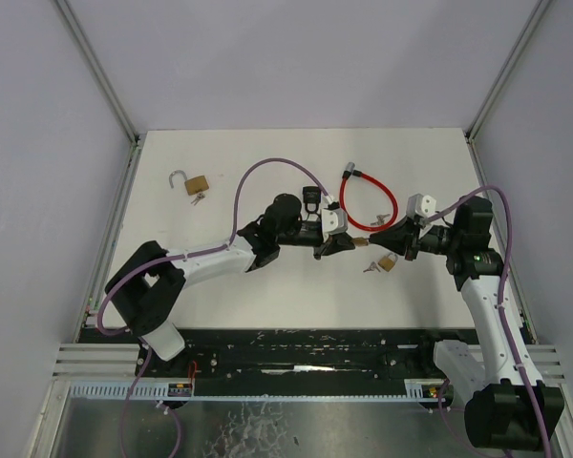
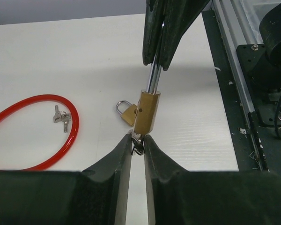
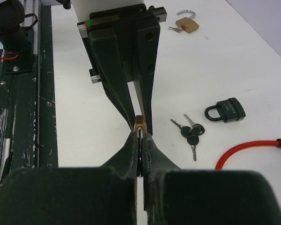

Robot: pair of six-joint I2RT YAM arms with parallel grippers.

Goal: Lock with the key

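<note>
Held in the air over the table is a brass padlock (image 2: 146,112), its long steel shackle (image 2: 153,77) between the fingers of my right gripper, which is shut on it. A silvery key (image 2: 138,146) shows at the padlock's underside; whether it sits in the keyhole is hard to see. My left gripper is at this key from below, its fingers (image 2: 122,187) slightly apart with white table showing between them. The key lies around the fingertips, and I cannot tell whether they touch it. In the top view, both grippers (image 1: 348,242) face each other across the padlock.
On the table lie another brass padlock (image 1: 387,261) with keys (image 1: 371,267), a red cable lock (image 1: 393,205) with keys (image 2: 62,117), a black padlock (image 3: 227,110) with keys (image 3: 193,133), and an open brass padlock (image 1: 197,185). The table's front middle is clear.
</note>
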